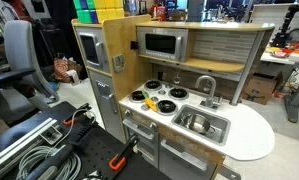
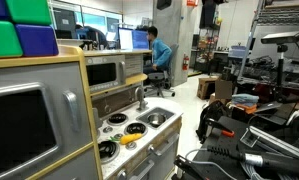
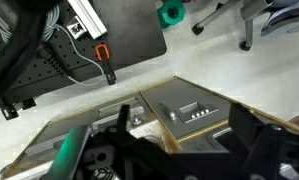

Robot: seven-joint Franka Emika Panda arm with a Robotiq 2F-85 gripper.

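Observation:
In the wrist view my gripper stands open, its dark fingers spread wide with nothing visible between them. Below it are the floor and the kitchen unit's top edge and fronts. The toy kitchen [image 1: 179, 142] has a stovetop with several round burners. On the stovetop lies a yellow object [image 1: 151, 103], also visible as a yellow shape [image 2: 134, 137] from the other side. Right of the burners is a metal sink [image 1: 201, 124] with a tap [image 1: 208, 88]; in the sink lies a small metal pot.
A microwave [image 1: 164, 43] sits under the upper shelf, and a silver-doored cabinet [image 2: 34, 118] stands at the left. Coloured blocks [image 2: 19, 38] are stacked on top. Cables [image 1: 39, 160] cover part of the black table. The white countertop curves into a round end to the right of the sink.

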